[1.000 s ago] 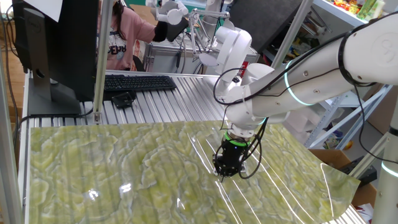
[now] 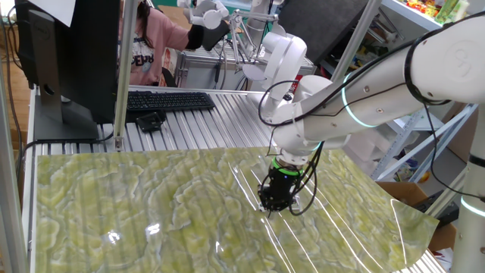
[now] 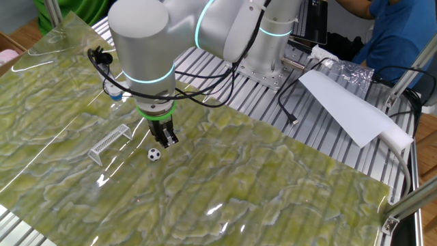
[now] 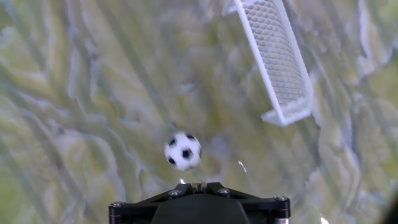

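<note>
A small black-and-white soccer ball (image 3: 154, 155) rests on the green-patterned mat, a short way from a white toy goal (image 3: 111, 140) with a mesh back. Just beside the ball and slightly above the mat is my black gripper (image 3: 169, 142), pointing down. In the wrist view, the ball (image 4: 183, 151) lies ahead of the gripper and a little to its left, with a gap between them. The fingertips are together with nothing showing between them. The goal (image 4: 277, 62) stands at upper right there. In exterior view 1 the arm hides the ball.
Around the ball the glossy mat (image 3: 273, 184) is broad and clear. A white sheet (image 3: 345, 109) and a loose cable (image 3: 287, 109) lie on the slatted table near the arm's base. A keyboard (image 2: 170, 101) and a monitor (image 2: 72, 68) stand beyond the mat.
My gripper has shifted very slightly, a touch upward in exterior view 1. Nothing else has visibly moved.
</note>
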